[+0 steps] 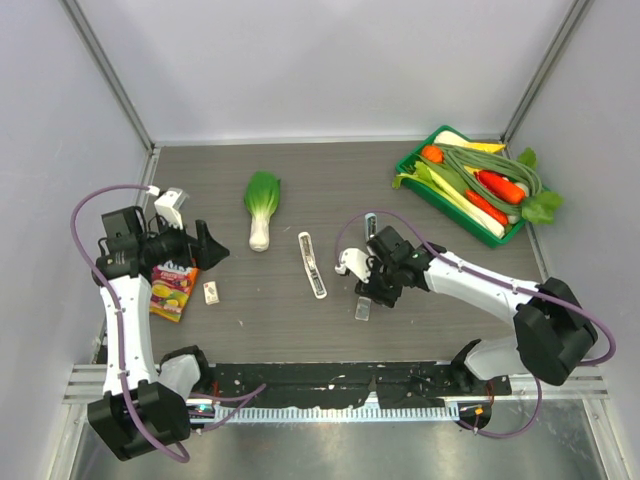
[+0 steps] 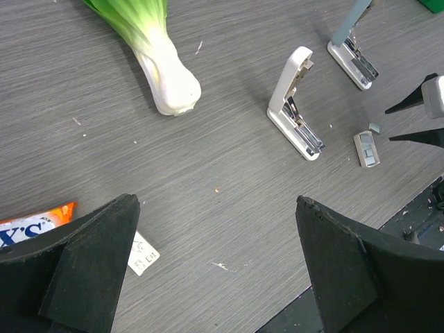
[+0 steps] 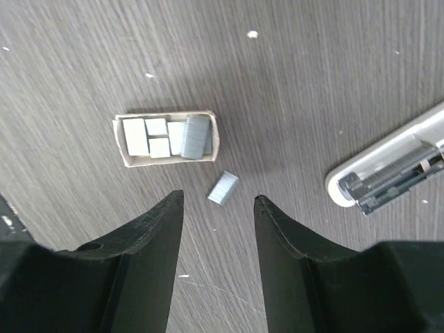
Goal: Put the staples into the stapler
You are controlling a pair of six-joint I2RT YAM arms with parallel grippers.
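Observation:
A short silver staple strip [image 3: 223,187] lies loose on the table, just ahead of my right gripper and in line with the gap between its fingers. That gripper is open and empty. Beside the strip is a small open box [image 3: 126,161] holding white blocks and another grey staple strip [image 3: 195,137]. The white stapler [image 2: 283,100] stands opened with its top arm raised; the blue-grey stapler [image 2: 345,35] behind it is opened too. Over the table's left side, my left gripper is open with nothing between its fingers.
A leek [image 1: 260,210] lies at the back left. A snack bag [image 1: 172,290] and a small white box [image 1: 210,293] sit near the left arm. The green vegetable basket [image 1: 412,165] fills the back right. Bare table separates the left gripper from the white stapler.

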